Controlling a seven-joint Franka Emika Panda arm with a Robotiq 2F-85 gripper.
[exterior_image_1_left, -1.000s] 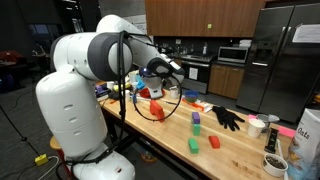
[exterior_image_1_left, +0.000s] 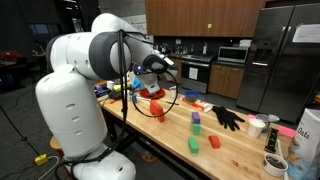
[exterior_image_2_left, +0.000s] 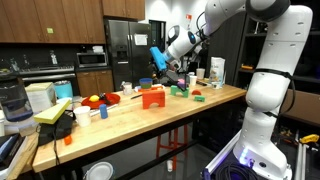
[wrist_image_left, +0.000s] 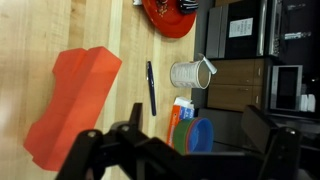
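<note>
In the wrist view my gripper stands open, its two dark fingers apart at the lower edge with nothing held between them. A red-orange block-like object (wrist_image_left: 75, 105) lies on the wooden table to the left in that view. Beyond the gripper are a black pen (wrist_image_left: 151, 88), a white cup (wrist_image_left: 190, 74) and a blue-and-green round container (wrist_image_left: 193, 135). Exterior view 1 has the white arm (exterior_image_1_left: 85, 70) reaching over the table's left part, above a red object (exterior_image_1_left: 156, 107).
Colored blocks, among them a green one (exterior_image_1_left: 193, 145) and a red one (exterior_image_1_left: 215, 143), lie on the table's right half near a black glove (exterior_image_1_left: 226, 118). A white tub (exterior_image_1_left: 256, 128) stands farther right. A red bowl (wrist_image_left: 170, 18) with dark contents sits at the wrist view's top.
</note>
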